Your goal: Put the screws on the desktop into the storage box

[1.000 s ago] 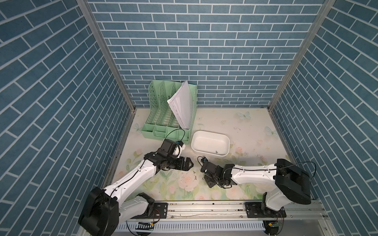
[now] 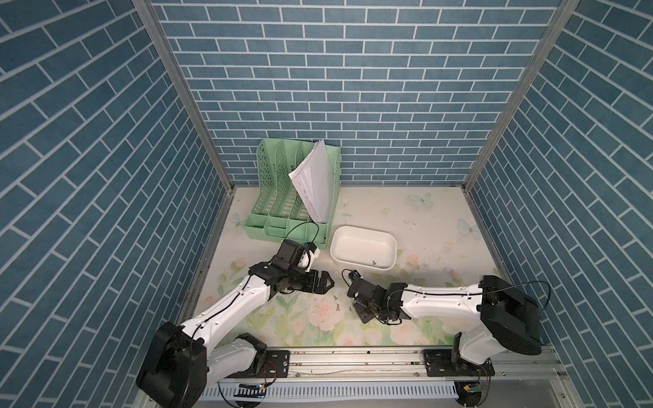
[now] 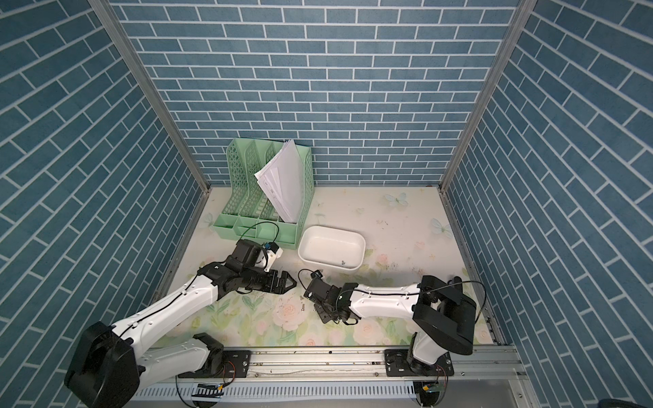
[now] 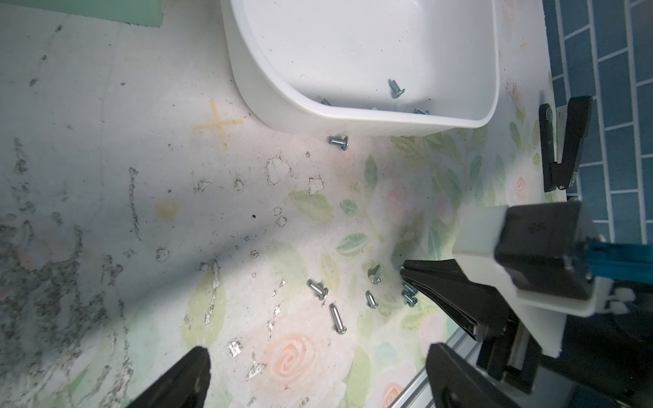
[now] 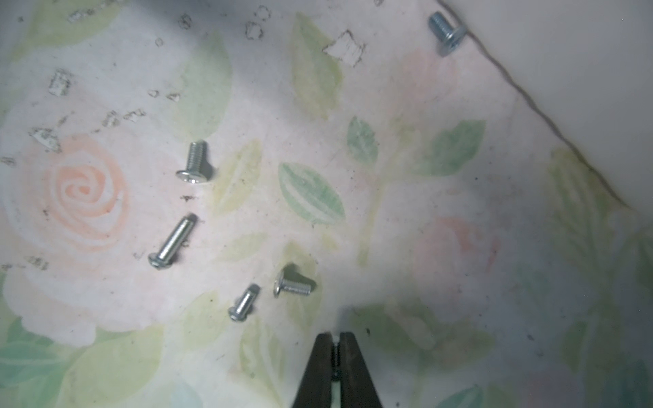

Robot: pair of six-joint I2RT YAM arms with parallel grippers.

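Note:
A white storage box (image 4: 360, 47) holds a few screws (image 4: 396, 88); another screw (image 4: 338, 142) lies just outside its near wall. On the flowered table below it several loose screws (image 5: 170, 241) lie scattered. In the right wrist view my right gripper is shut, its tips near a small screw (image 5: 243, 302) and a short one (image 5: 294, 287); no screw clearly shows between its fingers. My left gripper stands open over the table, left of the right one, with the screws in view between its fingers.
A green file rack (image 2: 272, 204) with papers stands behind my left arm, beside the box. A black stapler-like object shows at the left wrist view's right edge, by the brick wall. The table's back right is clear; the front metal rail (image 2: 367, 352) borders the table.
The right arm has shifted very slightly to the right in the top left view. The left arm has stayed where it was.

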